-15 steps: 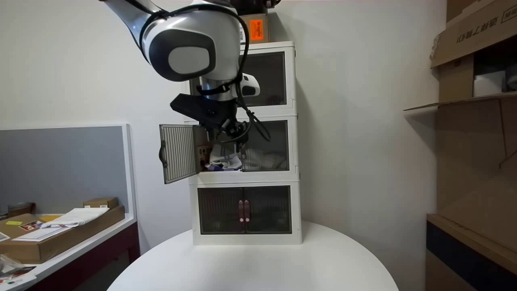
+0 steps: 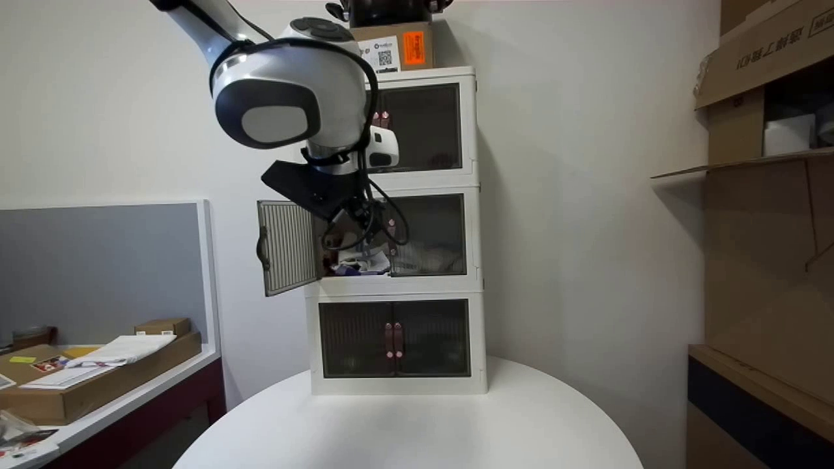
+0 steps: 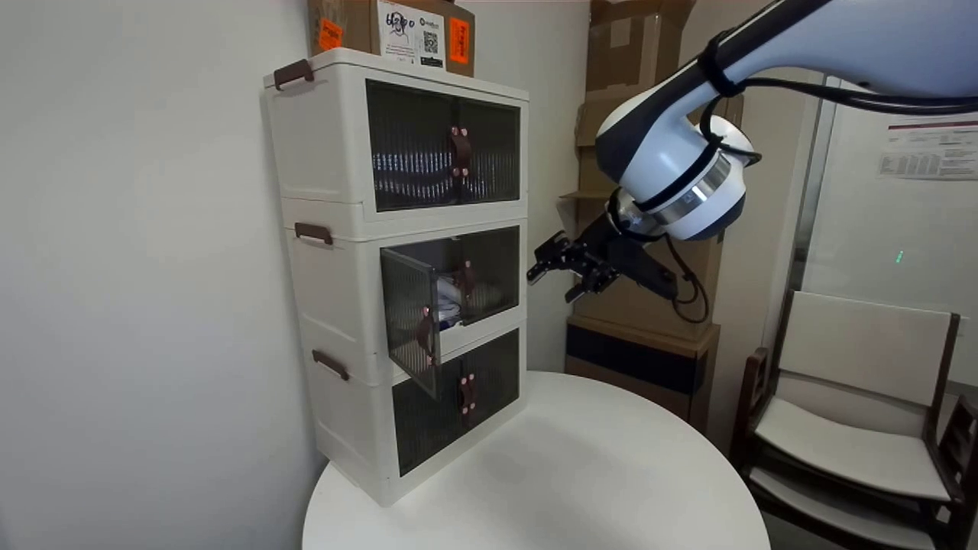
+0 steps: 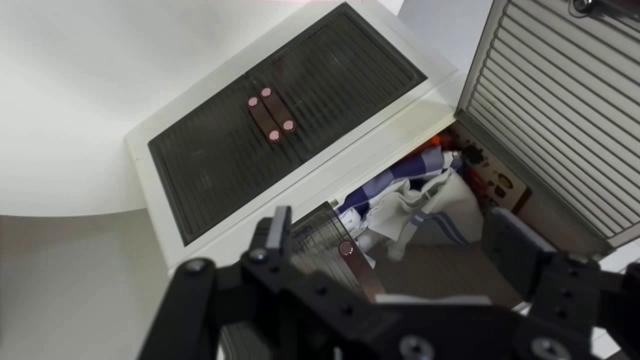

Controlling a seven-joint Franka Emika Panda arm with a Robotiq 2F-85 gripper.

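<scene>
A white three-tier cabinet (image 2: 475, 234) stands on a round white table (image 2: 406, 430). Its middle tier has the left ribbed door (image 2: 289, 246) swung wide, while the right door (image 3: 490, 266) is closed. Inside lie a white cloth with blue stripes (image 4: 450, 210), a blue-and-white checked cloth (image 4: 384, 180) and a brown patterned piece (image 4: 507, 186). My gripper (image 3: 555, 284) hangs in front of this tier, apart from the cabinet. In the wrist view its fingers (image 4: 276, 234) are spread wide with nothing held, and the opening shows beyond them.
The top-tier doors (image 3: 445, 142) and bottom-tier doors (image 2: 395, 339) are closed. A cardboard box (image 3: 426, 32) sits on top of the cabinet. Stacked cartons (image 2: 770, 258) stand to the right, and a chair (image 3: 862, 367) is behind the arm. The visible tabletop is clear.
In exterior view 1 the arm and gripper have shifted left and slightly down. The doors and the cloths inside look unmoved.
</scene>
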